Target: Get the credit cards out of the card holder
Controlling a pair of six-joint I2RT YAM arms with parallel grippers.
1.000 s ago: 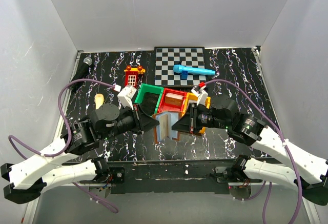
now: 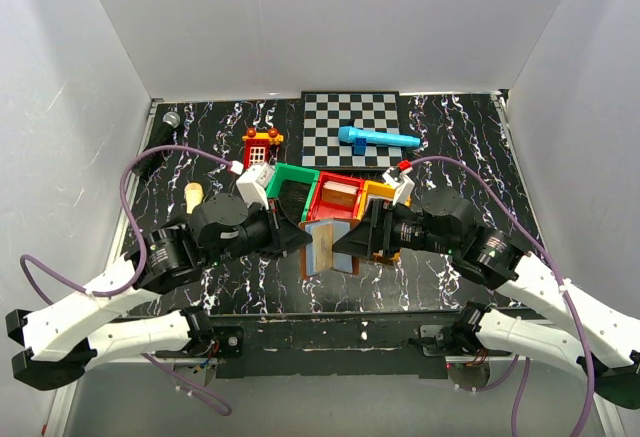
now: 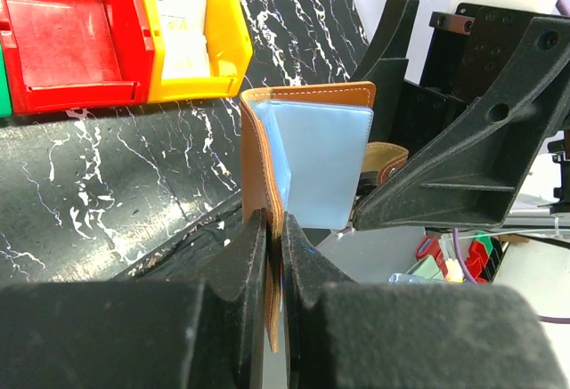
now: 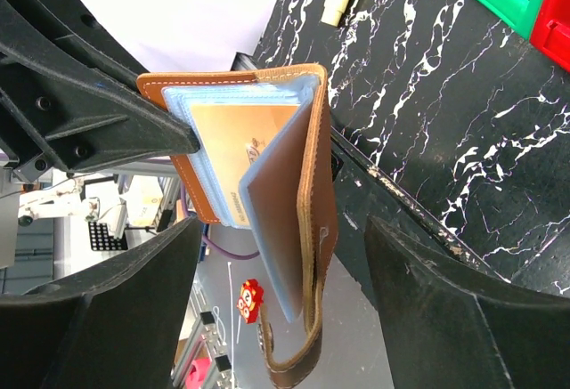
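Note:
The brown card holder (image 2: 343, 265) hangs half unfolded above the front of the table, between both arms. My left gripper is shut on one of its covers. Pale blue sleeves (image 3: 322, 159) stand out from the cover in the left wrist view. In the right wrist view an orange-tan card (image 4: 239, 144) shows through a clear, blue-edged sleeve. My right gripper is spread wide, its fingers (image 4: 147, 304) on either side of the holder's free cover (image 4: 313, 202) and apart from it.
Behind the holder stand a green bin (image 2: 292, 174), a red bin (image 2: 335, 211) and a yellow bin (image 3: 230, 28). A chessboard (image 2: 322, 122) with a blue microphone (image 2: 385, 138) lies farther back. The table front is clear.
My right gripper is open wider than it was a second ago. The sleeves have shifted, showing more of the tan card. The left gripper keeps its hold.

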